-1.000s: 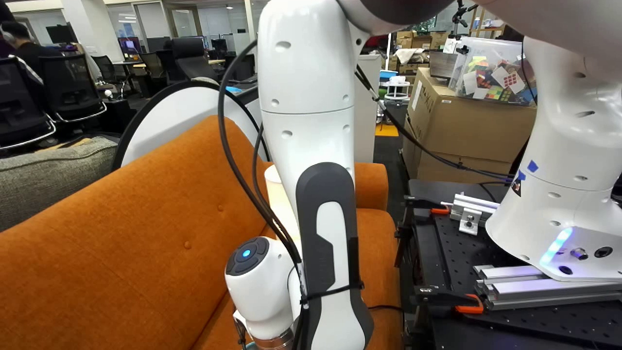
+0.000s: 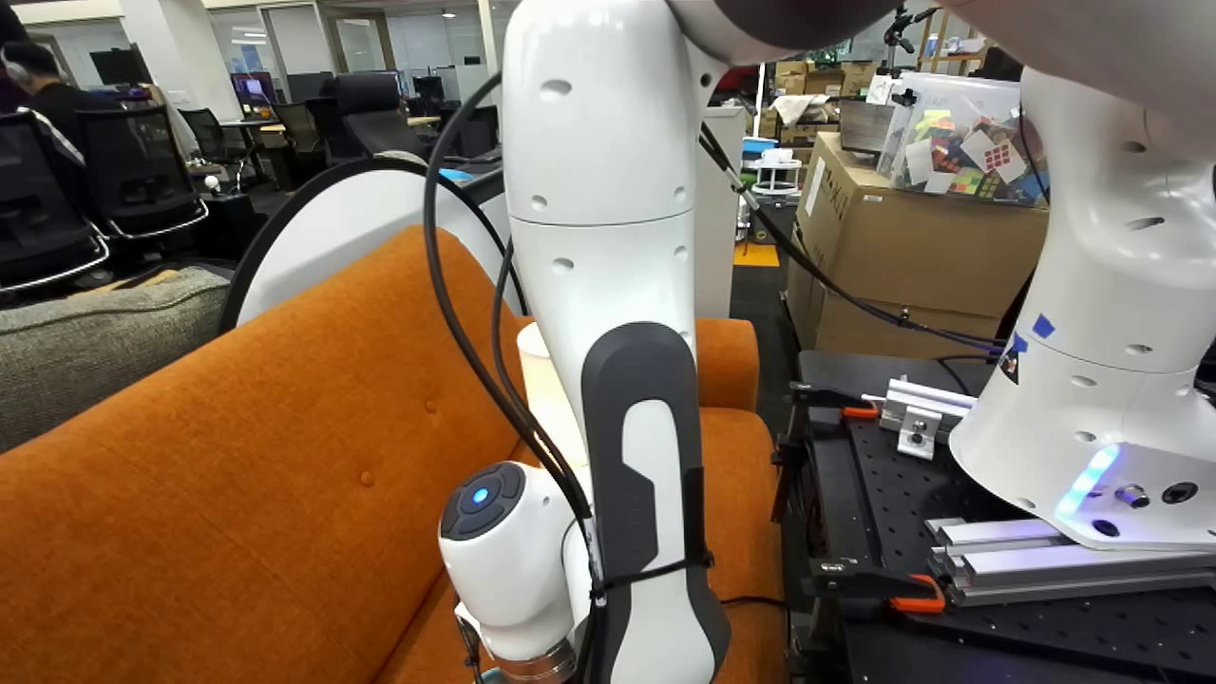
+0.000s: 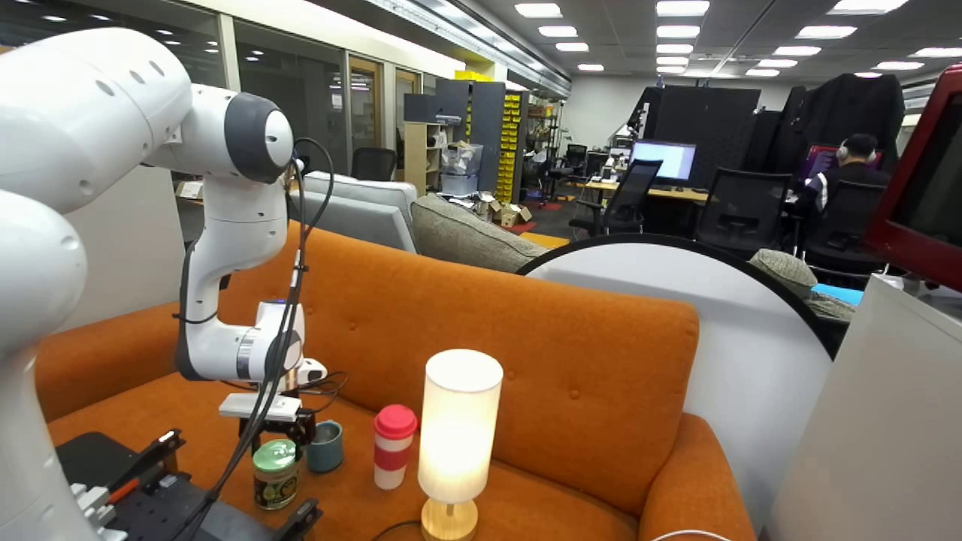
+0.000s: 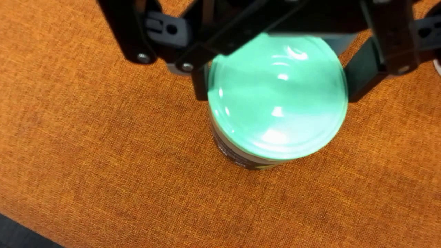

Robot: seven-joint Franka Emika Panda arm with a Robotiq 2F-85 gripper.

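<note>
A can with a translucent green lid (image 4: 277, 99) stands upright on the orange couch seat (image 4: 124, 165), seen from above in the wrist view. My gripper is open around it, one finger on each side of the lid and both very close to its rim; whether they touch cannot be told. In exterior view 2 the can (image 3: 275, 487) shows a dark label, with my gripper just above and behind it. Exterior view 1 shows only the arm (image 2: 638, 456); the gripper and can are out of sight there.
Close beside the can is a blue-grey mug (image 3: 325, 448). Farther right stand a red-lidded cup (image 3: 392, 446) and a lit lamp (image 3: 458, 433). The couch backrest (image 3: 541, 361) rises behind; a black table with clamps (image 2: 946, 502) borders the front.
The arm has shifted only very slightly in exterior view 1. Nothing else there differs visibly.
</note>
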